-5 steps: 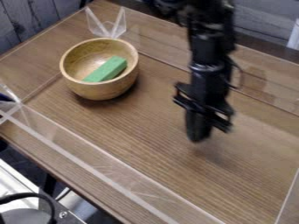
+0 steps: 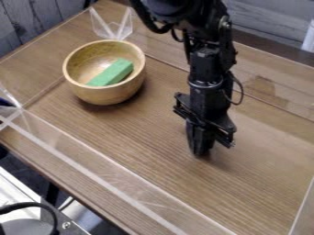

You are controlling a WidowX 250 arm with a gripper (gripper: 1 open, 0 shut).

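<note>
My black gripper (image 2: 200, 139) is low over the wooden table (image 2: 147, 165), right of centre, its fingertips at or close to the surface and shut, with nothing seen between them. To its upper left a wooden bowl (image 2: 81, 72) holds a green block (image 2: 113, 72).
Clear plastic panels run along the table's left side. The table's front and right are bare. A wall (image 2: 270, 27) stands behind, and dark hardware (image 2: 25, 224) sits off the table at the lower left.
Over the last second my arm has shifted slightly left and is sharper in view, low over the table. The bowl and green block have not moved.
</note>
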